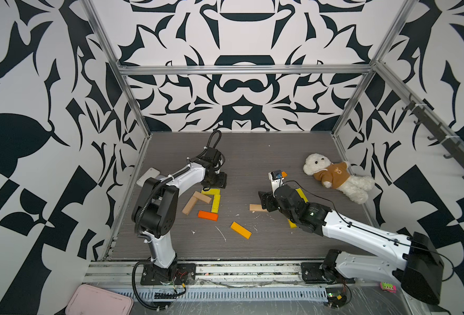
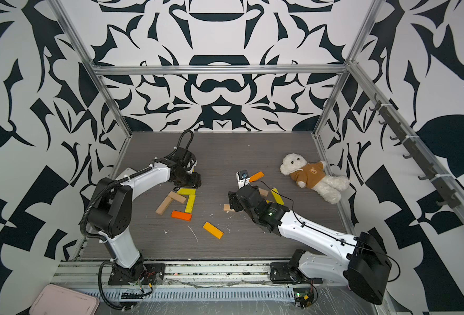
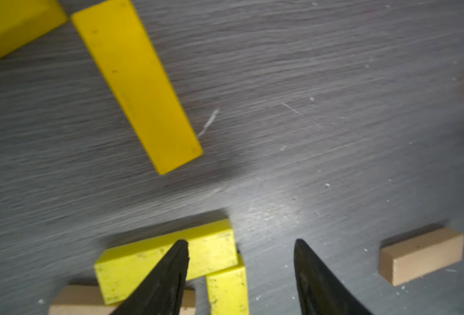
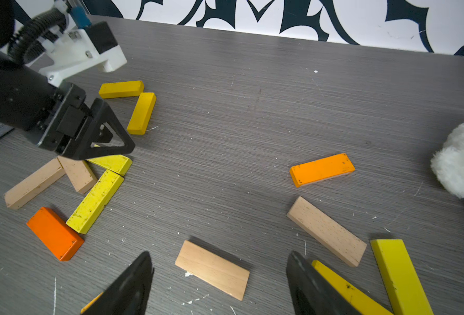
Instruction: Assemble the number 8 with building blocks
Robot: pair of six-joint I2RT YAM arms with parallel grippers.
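Past the tips of my open left gripper, a yellow block [image 3: 166, 255] sits partly behind one finger. That block meets the end of another yellow block [image 4: 95, 201] at a corner. Two light wooden blocks, a tilted one [image 4: 77, 174] and a longer one [image 4: 34, 183], lie to their left, with an orange-red block [image 4: 55, 233] in front. Farther back, two bright yellow blocks [image 4: 121, 89] [image 4: 141, 113] form a corner. My right gripper is open above the table, holding nothing; a wooden block [image 4: 213, 268] shows between its fingers in the right wrist view.
At the right lie an orange block [image 4: 322, 169], a wooden block [image 4: 327, 231] and two yellow blocks [image 4: 401, 275] [image 4: 350, 288]. An amber block [image 1: 241, 230] rests at the front. A teddy bear [image 1: 339, 178] occupies the right side. The back middle is free.
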